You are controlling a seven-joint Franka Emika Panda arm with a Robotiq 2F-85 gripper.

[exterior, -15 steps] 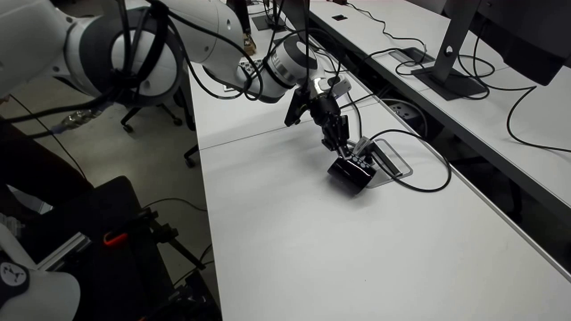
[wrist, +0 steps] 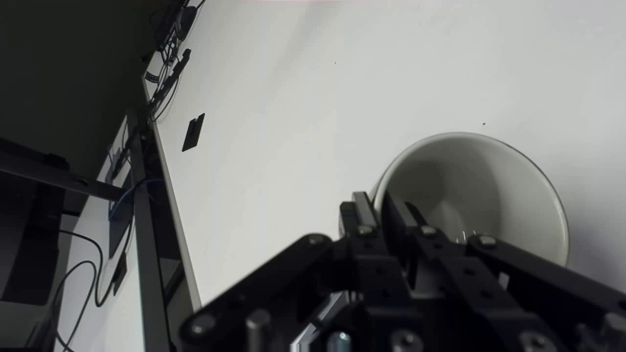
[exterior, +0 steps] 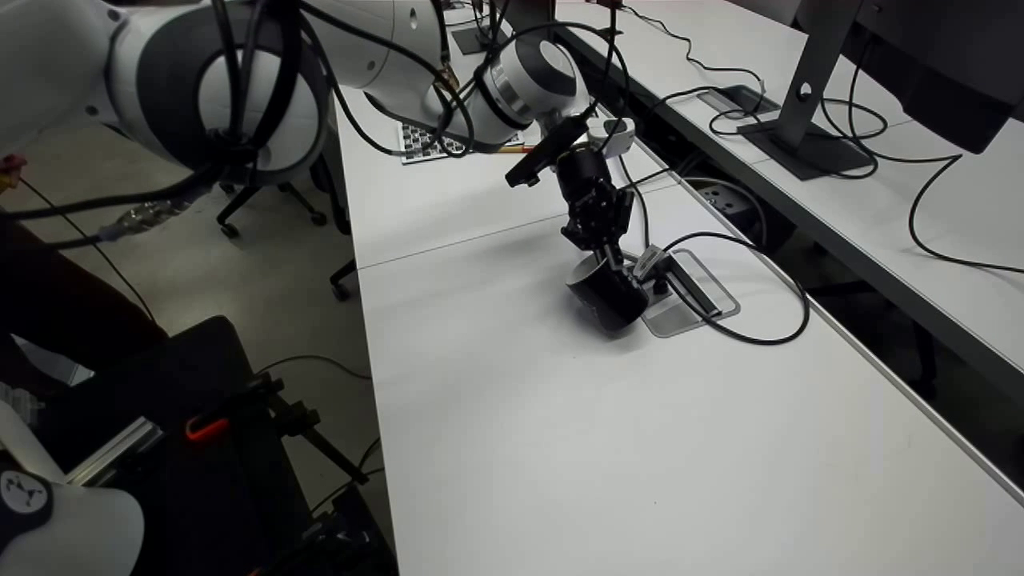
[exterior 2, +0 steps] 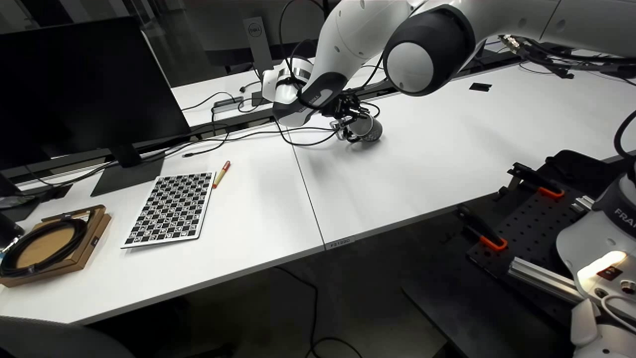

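Note:
A mug (exterior: 611, 296), black outside and pale grey inside, is tilted over beside the table's cable hatch. My gripper is shut on its rim, one finger inside the mouth and the other outside, as the wrist view shows. In exterior view 1 the gripper (exterior: 610, 258) comes down from the upper left onto the mug's upper edge. Exterior view 2 has the mug (exterior 2: 370, 130) near the far side of the white table, partly behind the gripper. Whether its lower end touches the table I cannot tell.
Right beside the mug lie the cable hatch (exterior: 715, 274) and a looping black cable (exterior: 804, 312). A checkered board (exterior 2: 170, 209), a red marker (exterior 2: 221, 174) and a monitor (exterior 2: 89, 89) occupy the other table section. The tabletop's near part (exterior: 614, 461) is clear.
The gripper and mug have shifted a little up and left in exterior view 1. The mug has turned, so its pale mouth now shows at upper left.

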